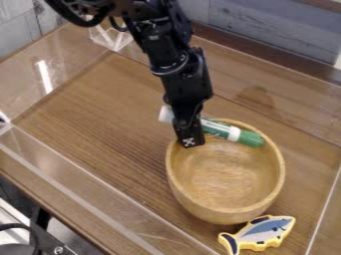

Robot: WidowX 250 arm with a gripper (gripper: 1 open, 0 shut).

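Observation:
The black robot gripper (186,125) hangs over the back rim of a wooden bowl (226,189), shut on a green and white tube (241,135) that lies slanted across the back of the bowl. Part of the tube is hidden behind the fingers.
A yellow and blue toy fish (256,234) lies in front of the bowl at the lower right. The wooden table (87,120) is clear to the left and at the back. A wall runs along the back edge.

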